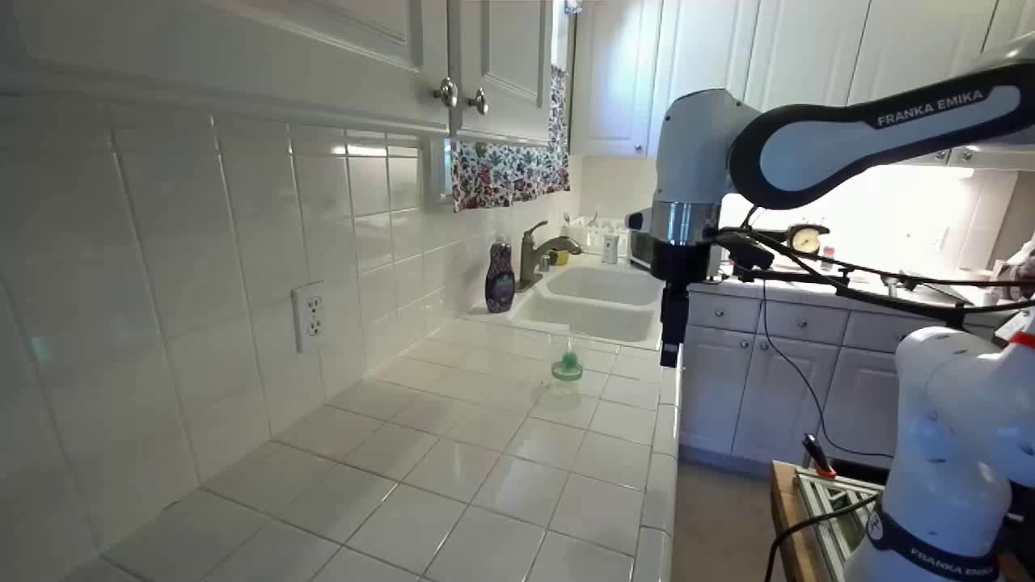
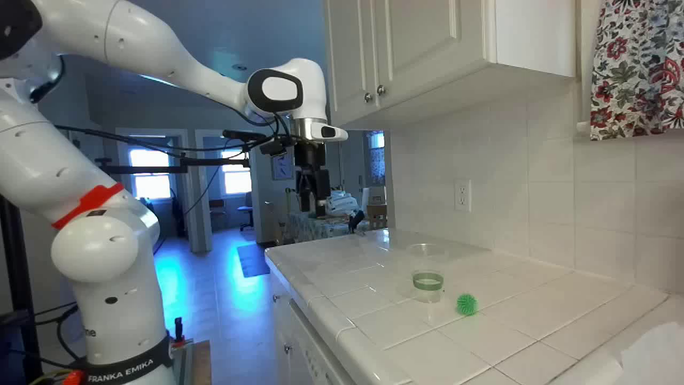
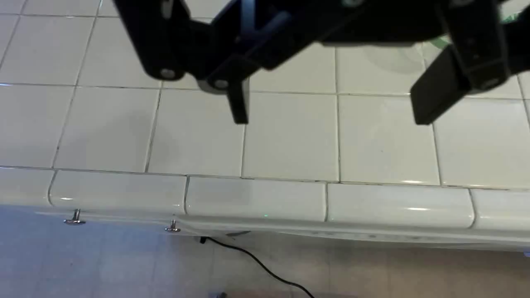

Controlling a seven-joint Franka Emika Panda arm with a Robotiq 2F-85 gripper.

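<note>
A clear plastic cup with a green band [image 2: 427, 280] stands on the white tiled counter [image 2: 359, 307]. Beside it, apart and nearer exterior view 2's camera, rests a spiky green ball [image 2: 467, 304]. From the opposite side, in exterior view 1, the ball [image 1: 569, 360] shows through or behind the clear cup [image 1: 567, 374]. My gripper is open above the counter's front edge, its fingers wide apart with only bare tile below. In the wrist view, part of the green band [image 3: 440, 42] shows behind the right finger; the ball is mostly hidden there.
A double sink [image 1: 592, 309] with a faucet [image 1: 535, 254] lies at the counter's far end, a dark purple bottle [image 1: 500, 277] next to it. Wall cabinets [image 2: 417, 58] hang above the counter. The near counter in exterior view 1 is clear.
</note>
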